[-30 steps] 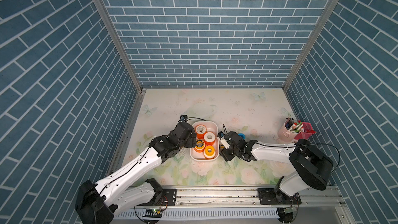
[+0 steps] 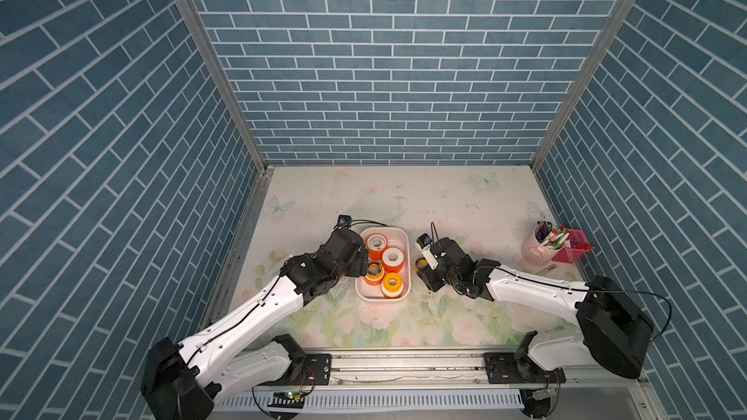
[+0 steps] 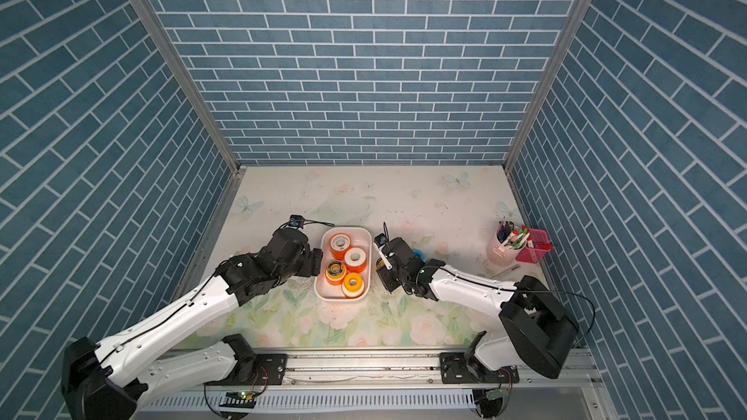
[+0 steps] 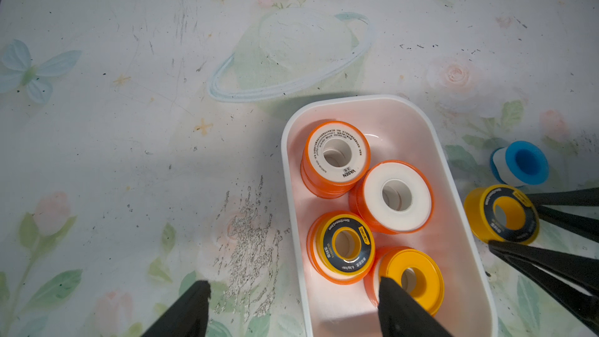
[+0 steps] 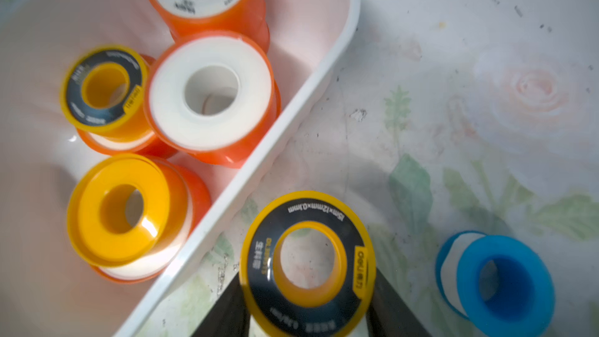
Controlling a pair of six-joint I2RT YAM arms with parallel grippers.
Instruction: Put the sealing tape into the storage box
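My right gripper is shut on a yellow roll of sealing tape (image 5: 305,262) with a black label, held beside the storage box's right wall. The white storage box (image 4: 296,237) contains several tape rolls: orange-and-white ones, a black-labelled yellow roll (image 4: 345,245) and a plain yellow roll (image 4: 424,280). A blue tape roll (image 5: 505,287) lies on the table to the right of the held roll. My left gripper stands open over the box's left side, nothing gripped between its spread fingers.
At the table's right edge stand a pink cup (image 2: 538,249) of pens and a red basket (image 2: 574,245). The far part of the table is clear. The box wall (image 5: 249,178) runs close beside the held roll.
The right gripper has shifted slightly right, away from the box, and its arm now covers the blue roll in the top left view. The left arm has stayed still.
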